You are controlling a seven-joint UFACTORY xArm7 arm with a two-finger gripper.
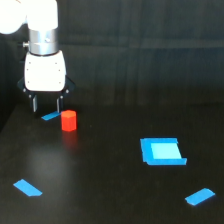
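At the upper left hangs the white arm, and my gripper (46, 104) points down from it. Its two dark fingers stand apart, and I see nothing held between them. A small red block (69, 121) rests on the dark table just in front of the gripper and slightly to its right in the view. Whether a finger touches the block is too small to tell.
Right of centre, blue tape frames a pale square (165, 151) on the table. Loose blue strips lie at front left (27, 187), at front right (200, 197), and below the gripper (51, 115). The middle of the table is clear.
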